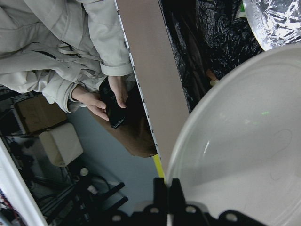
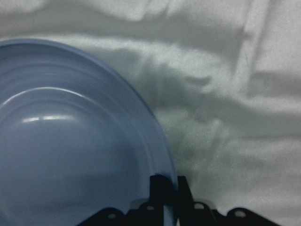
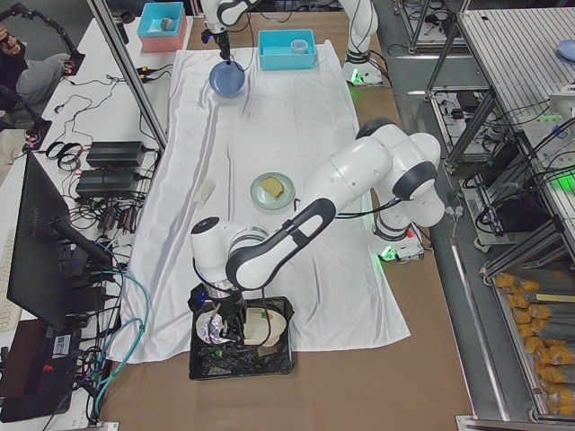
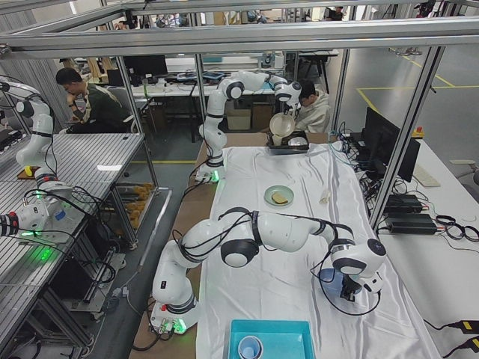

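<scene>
My left gripper is shut on the rim of a white plate (image 1: 240, 136), held over the black bin (image 3: 241, 368) at the near end in the camera left view. A foil-covered item (image 1: 275, 19) shows under the plate. My right gripper is shut on the rim of a blue plate (image 2: 70, 141) at the other end of the cloth. A green plate (image 3: 259, 199) with a yellow sponge-like piece (image 3: 274, 187) rests between them.
A blue tray (image 4: 292, 336) with a cup (image 4: 250, 347) stands beside the right arm. A small pale object (image 3: 205, 190) lies on the white cloth (image 3: 243, 135). A monitor and electronics line one side; a seated person is beyond the bin.
</scene>
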